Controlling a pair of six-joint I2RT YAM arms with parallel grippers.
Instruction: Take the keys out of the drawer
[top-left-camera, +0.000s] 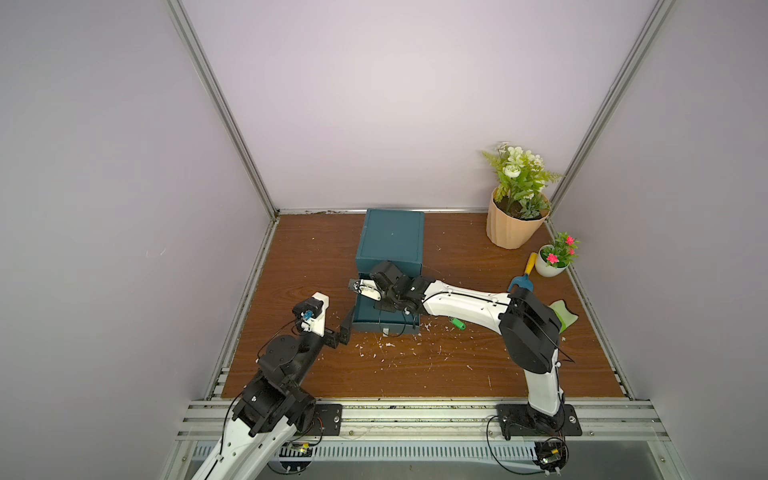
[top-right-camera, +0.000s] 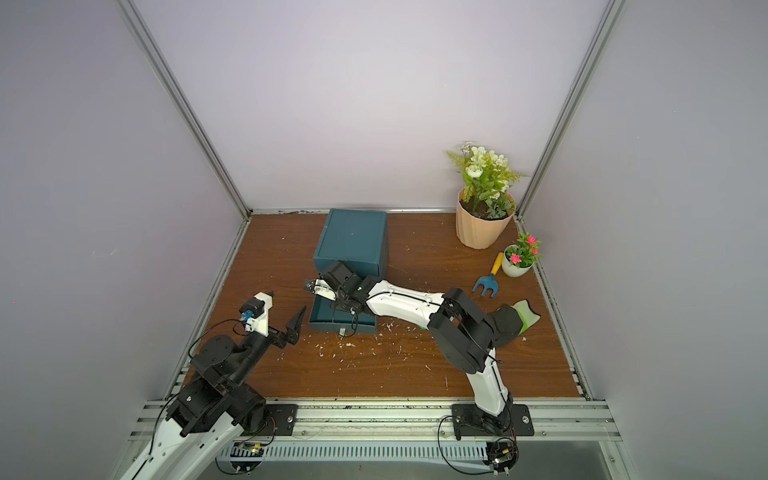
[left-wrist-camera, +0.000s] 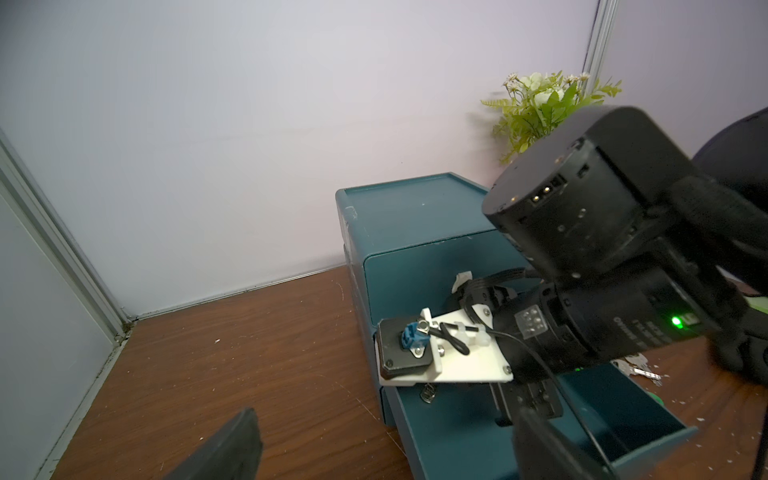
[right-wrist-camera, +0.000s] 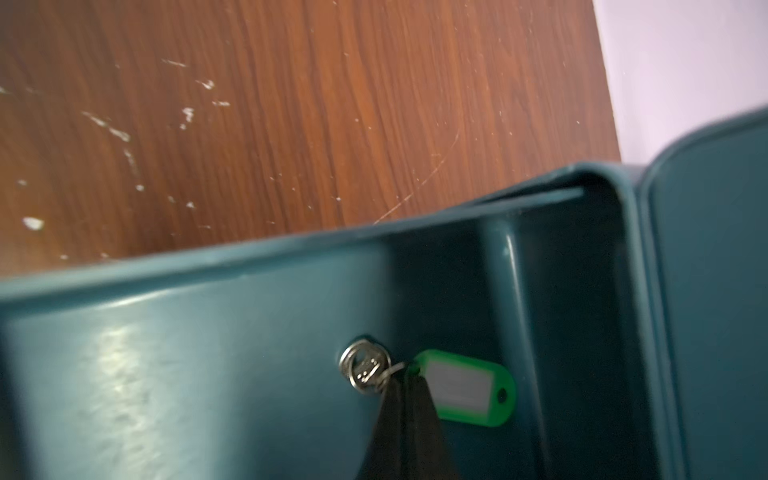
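Note:
The teal drawer (top-left-camera: 366, 326) stands pulled out of its cabinet (top-left-camera: 392, 236). In the right wrist view a key ring (right-wrist-camera: 365, 365) and a green tag (right-wrist-camera: 464, 387) with a pale label lie inside it. My right gripper points down into the drawer, shut, its tips at the thin link between ring and tag. Whether that link is pinched cannot be made out. Other metal keys (left-wrist-camera: 636, 364) lie on the table right of the drawer, near a green piece (top-left-camera: 457, 323). Left of the drawer, my left gripper (top-left-camera: 349, 325) is open and empty.
A large flowerpot (top-left-camera: 516, 224) stands at the back right, with a small pot (top-left-camera: 550, 261), a blue fork with a yellow handle (top-right-camera: 486, 282) and a green-grey item (top-right-camera: 525, 314) nearby. White scraps litter the table in front. Left of the cabinet the table is clear.

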